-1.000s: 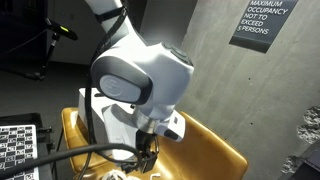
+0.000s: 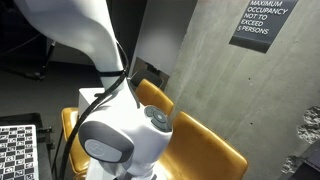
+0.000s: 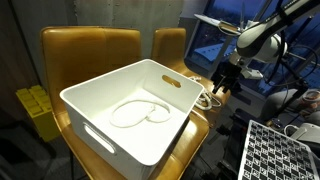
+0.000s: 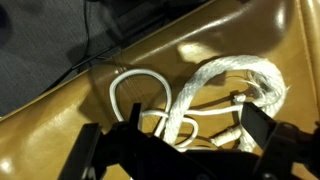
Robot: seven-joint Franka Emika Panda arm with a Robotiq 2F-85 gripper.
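A thick white rope lies curved on a tan leather seat, with a thinner white cord looped beside and across it. In the wrist view my gripper stands open above them, its dark fingers to either side of the rope and cord. Exterior view 2 shows the gripper low over the rope pile, just right of a white box. Inside that box rests another pale looped cord. The fingertips are out of sight in exterior view 1.
Tall box walls stand close beside the rope pile. Tan chair backs rise behind. A yellow object is at the far left, and a black-and-white patterned board lies at the front right. In the wrist view the seat edge drops to dark floor.
My arm has come down toward the seat and shifted slightly left in exterior view 1.
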